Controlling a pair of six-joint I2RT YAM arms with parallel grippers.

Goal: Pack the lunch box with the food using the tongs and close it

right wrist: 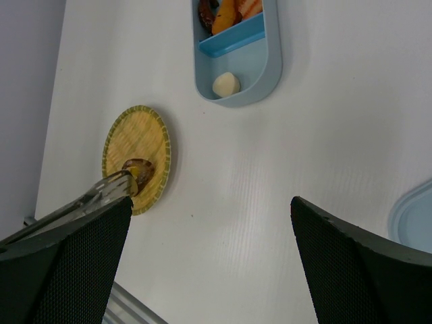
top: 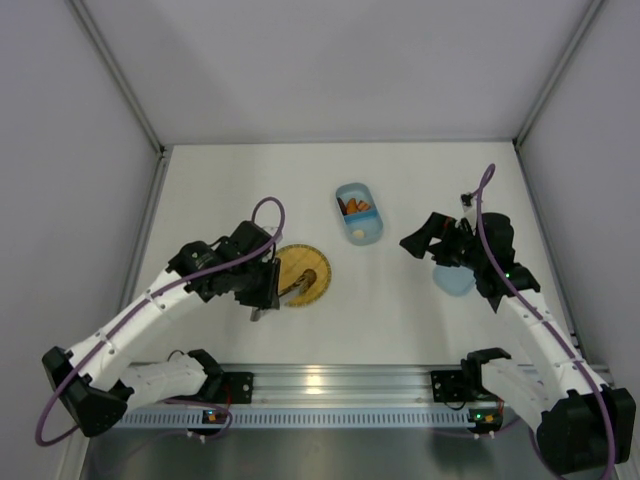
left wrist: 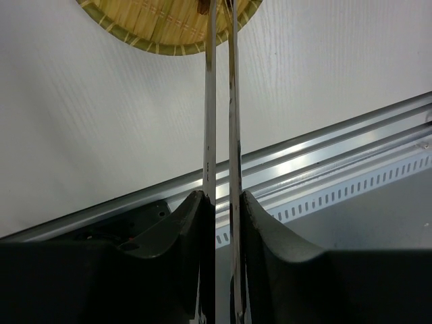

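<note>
My left gripper is shut on a pair of long metal tongs (left wrist: pixel 210 121), whose two arms run close together. Their far ends reach over a round woven plate (top: pixel 316 258), at a brown piece of food (right wrist: pixel 144 167). Whether the tips grip that food is hard to tell. A light blue lunch box (top: pixel 366 233) stands toward the back middle, with sausage-like and orange food (right wrist: pixel 226 17) in one compartment and a round pale piece (right wrist: pixel 226 84) in the other. My right gripper hangs open over bare table, nothing between its fingers.
A pale blue lid or dish (top: pixel 455 282) lies on the right, partly under the right arm. A metal rail (top: pixel 340 382) lines the table's front edge. Between woven plate and right arm the white table is clear.
</note>
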